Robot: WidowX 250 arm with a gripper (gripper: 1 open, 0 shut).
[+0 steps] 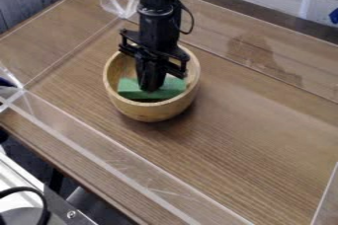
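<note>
A wooden bowl [180, 107] stands on the wooden table, with a green block [162, 90] lying inside it. My black gripper [152, 75] reaches down from above into the bowl, its fingertips close together over or at the green block. The fingers look shut; whether any part of the block is between them is hidden by the gripper itself.
The table [251, 140] is clear to the right and left of the bowl. Clear plastic edging runs along the table's sides, and a white object with a cable sits off the table at the lower left.
</note>
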